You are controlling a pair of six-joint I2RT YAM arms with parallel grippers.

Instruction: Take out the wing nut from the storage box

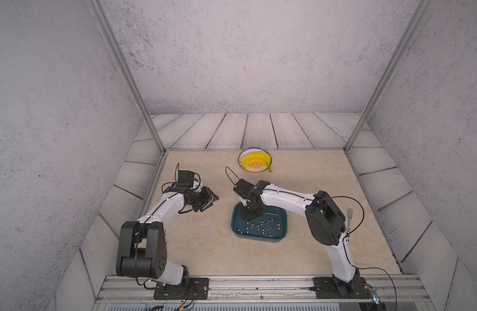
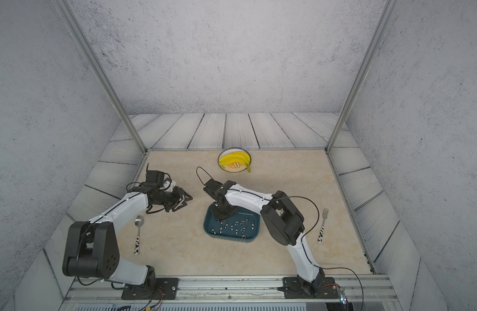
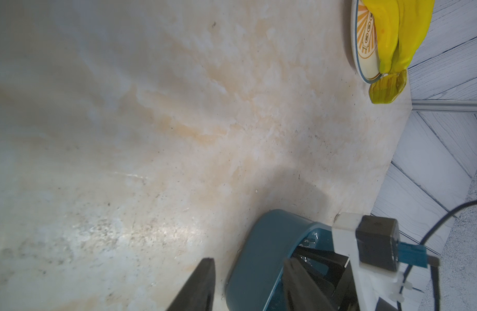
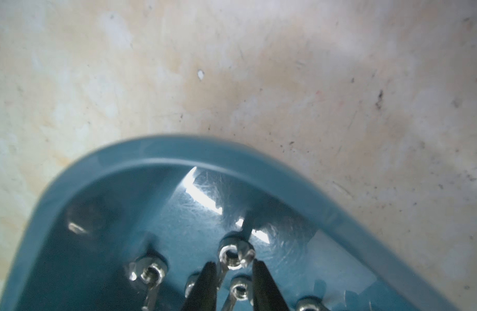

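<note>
The teal storage box [image 1: 259, 235] sits at the table's centre, holding several silver wing nuts [image 4: 150, 270]. My right gripper is low inside the box's back left part, its fingertips open around the area just below a wing nut [image 4: 233, 251]; whether they touch one I cannot tell. My left gripper is open above the bare table left of the box, with no item seen between its fingers.
A plate [image 1: 241, 164] with yellow bananas [image 1: 256, 158] stands at the back. A spoon [image 2: 137, 233] lies at the left, a fork [image 2: 324, 223] at the right. The table between plate and box is largely clear.
</note>
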